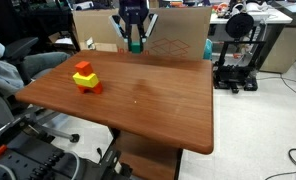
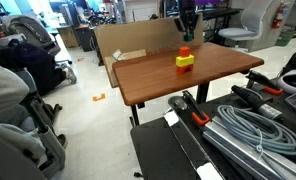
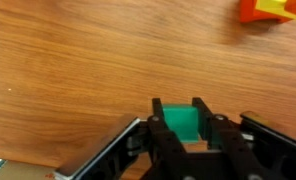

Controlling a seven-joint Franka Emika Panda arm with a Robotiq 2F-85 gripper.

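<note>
A green block (image 3: 182, 122) is held between the fingertips of my gripper, seen from above in the wrist view. In exterior view 1 the green block (image 1: 136, 47) hangs below the gripper (image 1: 135, 38), above the far part of the wooden table (image 1: 148, 100). A stack of red and yellow blocks (image 1: 86, 78) stands at the table's left side. Its yellow block (image 2: 183, 61) lies between red ones, with a small red block on top. Part of this stack (image 3: 273, 8) shows at the upper right of the wrist view.
A cardboard panel (image 1: 173, 32) stands behind the table's far edge. The middle and right of the tabletop are clear. Coiled cable (image 2: 258, 128) lies near the robot's base side in exterior view 2.
</note>
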